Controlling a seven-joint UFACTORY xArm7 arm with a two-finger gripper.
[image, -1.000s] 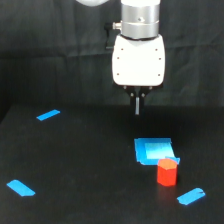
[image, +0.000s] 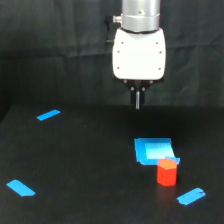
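My white arm hangs from the top centre, and its gripper (image: 137, 96) is in the air above and behind a blue square (image: 150, 146) on the black table. Its dark fingers appear as a narrow shape; whether they are open or shut is unclear. A red hexagonal block (image: 166, 173) sits at the near right edge of the blue square.
Blue tape strips lie at the back left (image: 48, 114), front left (image: 21, 187) and front right (image: 191, 195). The rest of the black tabletop (image: 90, 170) is clear, with a dark cloth behind it.
The arm and gripper have moved slightly up. The red block and blue square have not moved.
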